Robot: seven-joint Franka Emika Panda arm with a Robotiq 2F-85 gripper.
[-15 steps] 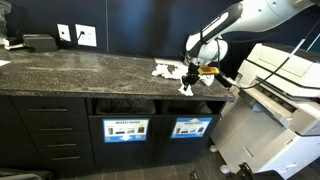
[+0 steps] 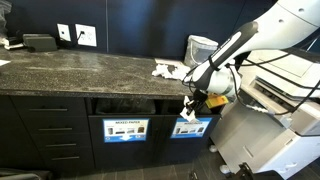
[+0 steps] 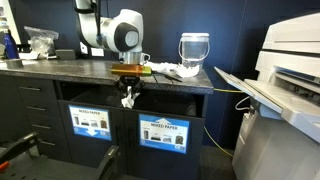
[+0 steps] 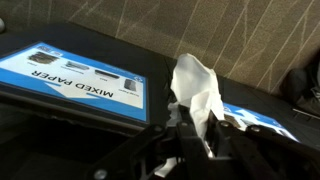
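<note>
A crumpled white paper or tissue is pinched in my gripper, which is shut on it. In exterior view 1 the gripper points downward in front of the counter edge, and the white paper hangs beneath it near the right label. Exterior view 2 shows the paper at the level of the bin openings, close to the divider between the two bins. Both bins carry blue and white "MIXED PAPER" labels, the left label and the right label. The fingertips are partly hidden by the paper.
More crumpled white paper lies on the dark countertop, beside a white bucket. A white slanted panel stands to the right. The counter's left part is mostly clear.
Over the last second, the gripper has come down with the paper, from about the counter edge to lower in front of the bins. The arm reaches lower.
</note>
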